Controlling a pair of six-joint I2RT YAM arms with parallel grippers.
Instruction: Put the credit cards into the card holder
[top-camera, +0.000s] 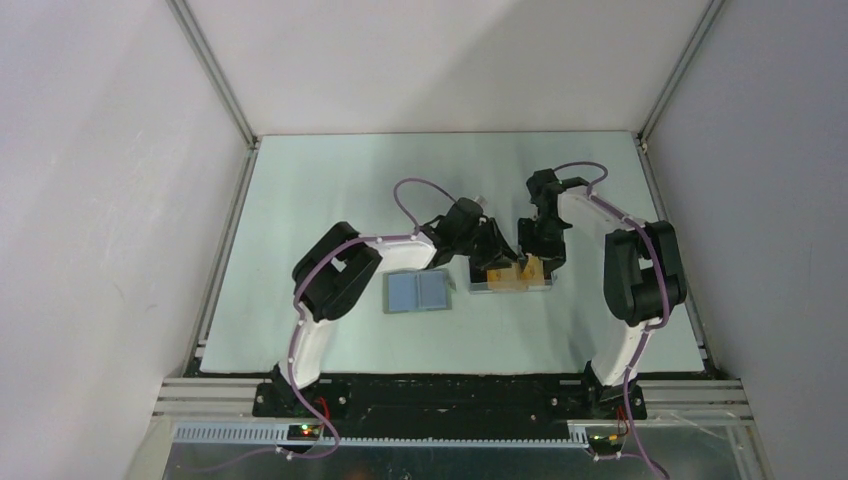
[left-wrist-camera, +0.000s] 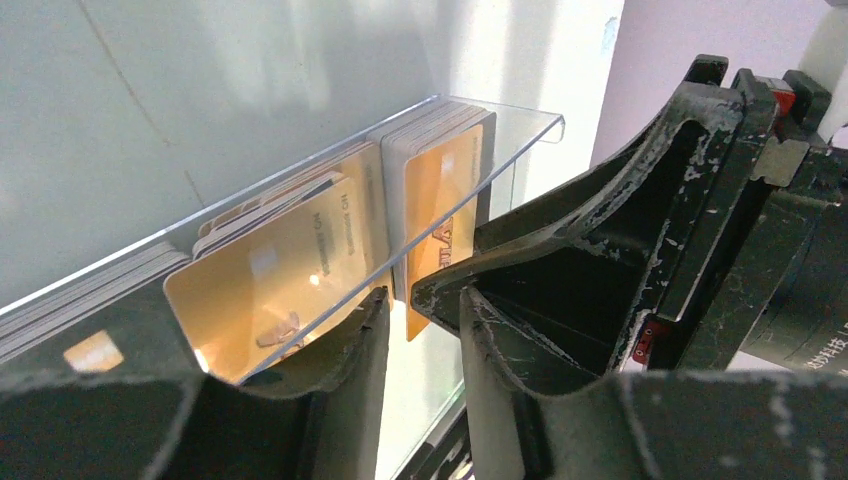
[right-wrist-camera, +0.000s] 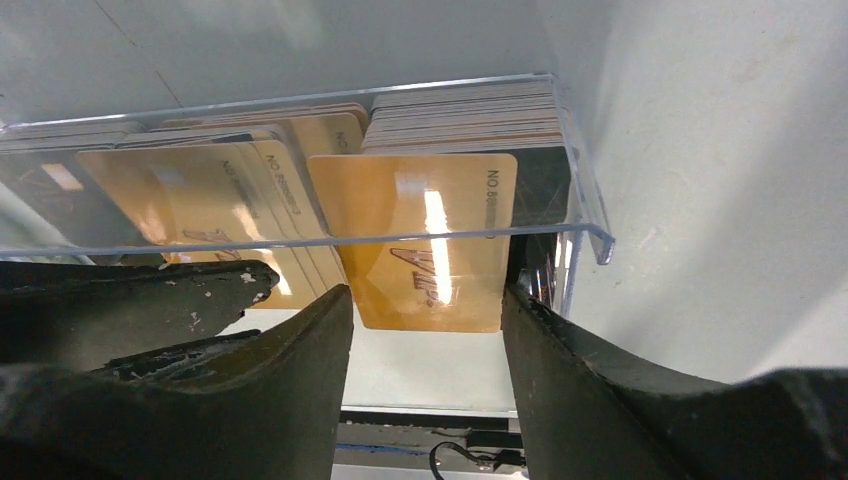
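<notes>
A clear box (top-camera: 480, 286) holds gold credit cards standing in stacks; the front gold card (right-wrist-camera: 420, 205) of the right stack shows in the right wrist view. My right gripper is part open, its fingertips close to that card's two side edges; firm contact is not clear. My left gripper is open at the box's front, with no card between its fingers. Ahead of it lie leaning gold cards (left-wrist-camera: 275, 265). A blue two-panel item (top-camera: 418, 291), seemingly the card holder, lies open and flat left of the box.
The box's clear front edge (right-wrist-camera: 400, 239) crosses in front of the cards. Both grippers stand close together, and the left finger (right-wrist-camera: 215, 295) shows beside the right one's. Free white table (top-camera: 330, 170) lies behind and left.
</notes>
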